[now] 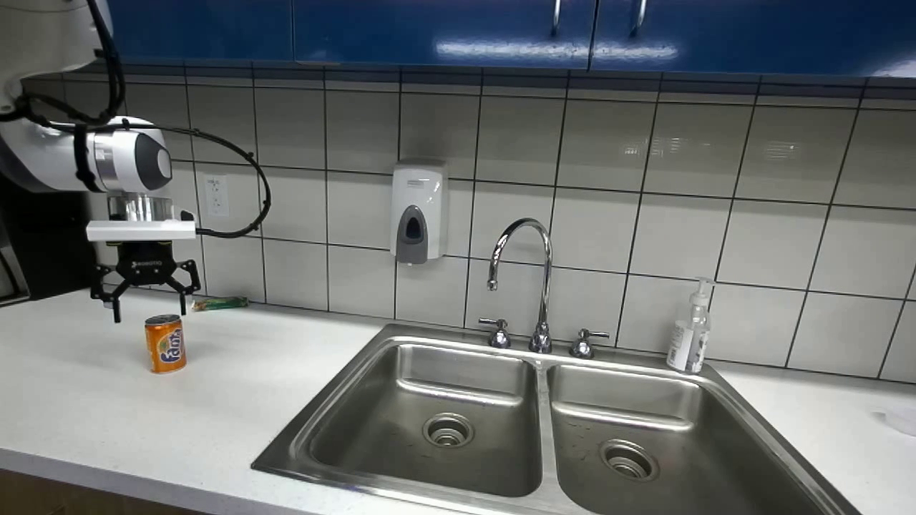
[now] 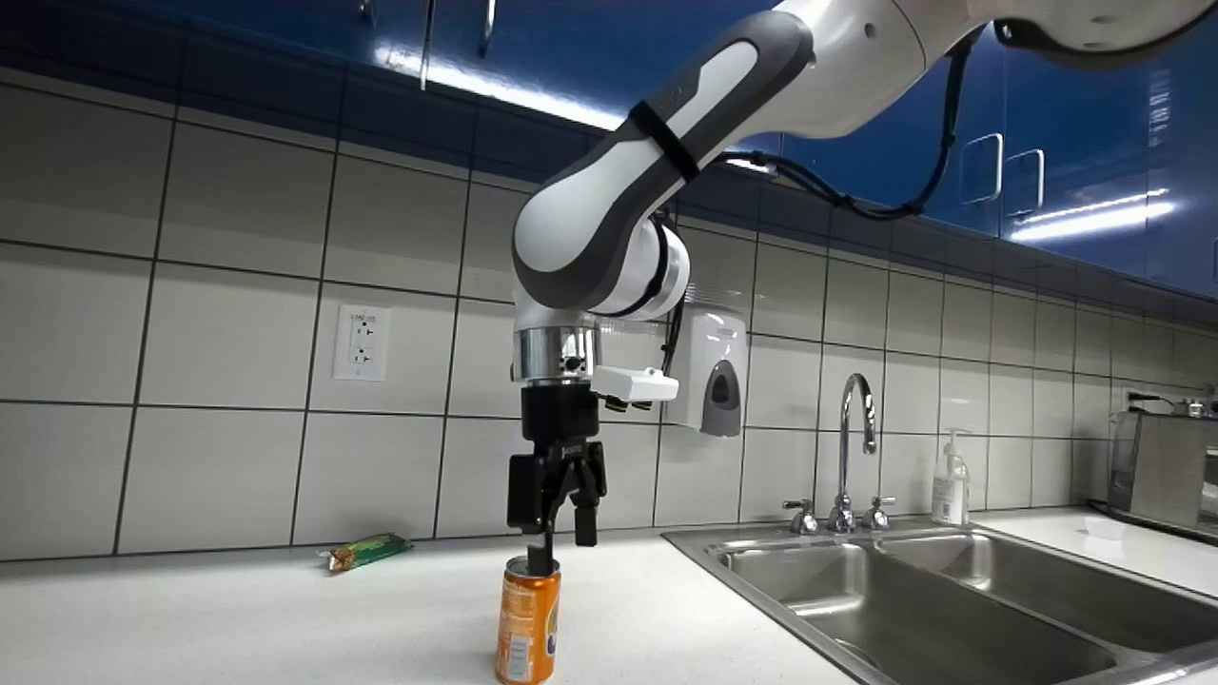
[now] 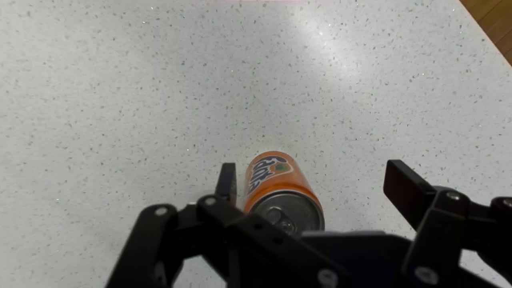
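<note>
An orange Fanta can (image 1: 166, 345) stands upright on the white counter, left of the sink. My gripper (image 1: 150, 314) is open, fingers pointing down, with its tips around the height of the can's top in exterior view 1. From the other side, in exterior view 2, one finger overlaps the upper edge of the can (image 2: 528, 626). The wrist view shows the can (image 3: 276, 180) close to the left finger (image 3: 226, 183), while a wide gap separates it from the right finger (image 3: 405, 192). Part of the can's top is hidden behind the gripper's linkage.
A green wrapped packet (image 1: 220, 303) lies near the tiled wall. To the right is a double steel sink (image 1: 546, 412) with a tall faucet (image 1: 545, 283). A soap bottle (image 1: 690, 335) stands behind the right basin. The counter around the can is clear.
</note>
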